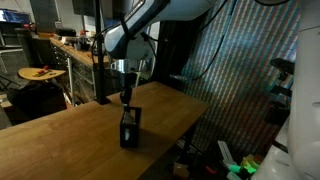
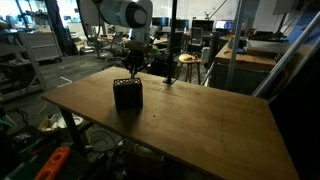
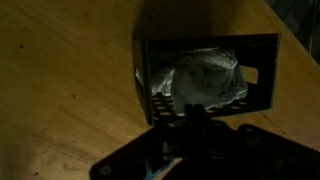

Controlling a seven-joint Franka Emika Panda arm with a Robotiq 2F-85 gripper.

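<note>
A small black box with an open top (image 1: 129,133) stands upright on the wooden table. Seen from above in the wrist view, the black box (image 3: 146,85) has slotted side walls and a crumpled whitish, cloth-like thing (image 3: 210,76) inside. My gripper (image 1: 126,103) points down right over the box's opening, its fingers close together. In the wrist view the dark gripper overlaps the box's near edge and the pale thing's lower part. It looks shut, with nothing clearly visible between the fingertips; the dim light hides whether they touch the pale thing.
Around the box the wooden table (image 2: 205,115) is bare, with wide free room to one side. The box stands fairly near a table edge. A round stool stands behind the table.
</note>
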